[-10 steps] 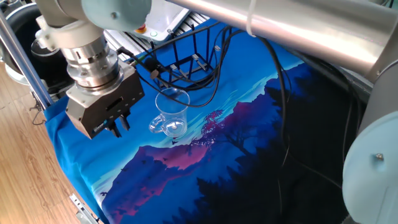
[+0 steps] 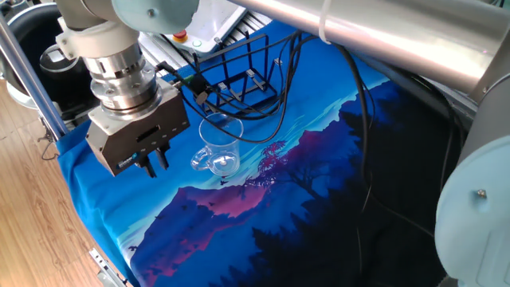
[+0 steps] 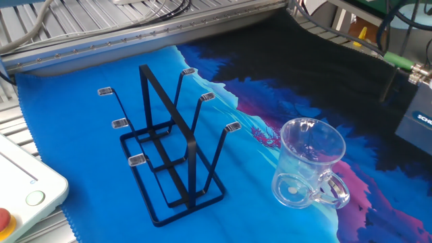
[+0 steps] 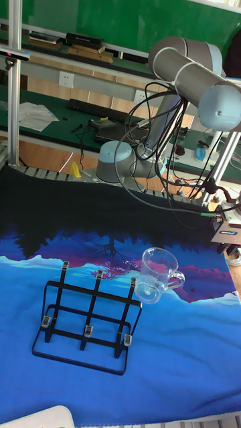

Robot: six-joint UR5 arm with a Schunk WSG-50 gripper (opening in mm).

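A clear glass mug (image 2: pixel 221 147) with a side handle stands upright on the blue printed cloth. It appears right of the black rack in the second view, and in the third. My gripper (image 2: pixel 157 166) hangs to the left of the mug in the first view, on the handle's side and apart from it. Its two short dark fingers point down with a narrow gap between them, and nothing shows in that gap. In the third view only part of the gripper body shows at the right edge, with a dark finger below it.
The black wire rack (image 3: pixel 192 162), with clear-capped upright prongs, stands empty beside the mug. Loose black cables (image 2: pixel 291 80) hang from the arm across the first view, near rack and mug. A white control box (image 3: pixel 27 185) with a red button lies at the cloth's edge.
My gripper shifted slightly right in the first view. The mug stays where it was, and the finger gap looks much the same.
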